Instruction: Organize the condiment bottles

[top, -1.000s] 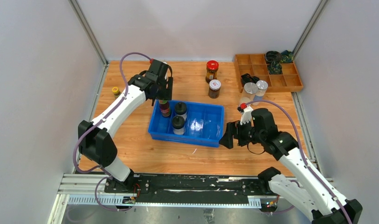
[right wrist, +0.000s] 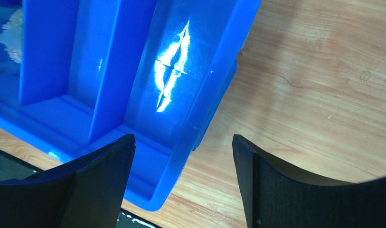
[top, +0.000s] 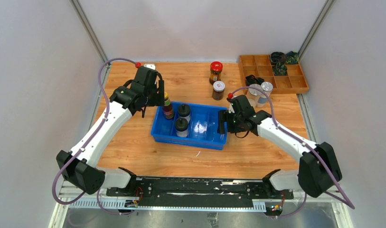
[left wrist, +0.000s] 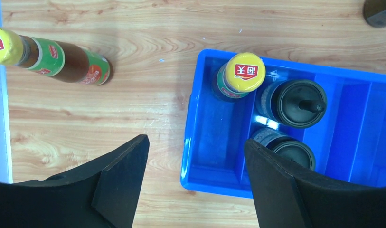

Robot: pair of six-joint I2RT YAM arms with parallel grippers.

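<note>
The blue divided bin (top: 205, 142) holds a yellow-capped sauce bottle (left wrist: 244, 71) in its left compartment and two black-lidded containers (left wrist: 300, 102) in the middle. A second yellow-capped bottle (left wrist: 72, 61) stands left of the bin in the left wrist view. My left gripper is open above the bin's left part and the table beside it, holding nothing. My right gripper is open over the bin's right end wall, nothing held; the right compartment (right wrist: 148, 114) beneath is empty.
A red-lidded jar (top: 216, 71) and a white-lidded jar (top: 218, 90) stand behind the bin. Two clear containers (top: 264, 95) stand at the right by a wooden organizer (top: 293, 83). The front table is clear.
My left arm has moved leftward from over the area behind the bin. My right gripper has moved back and left, to the bin's right end.
</note>
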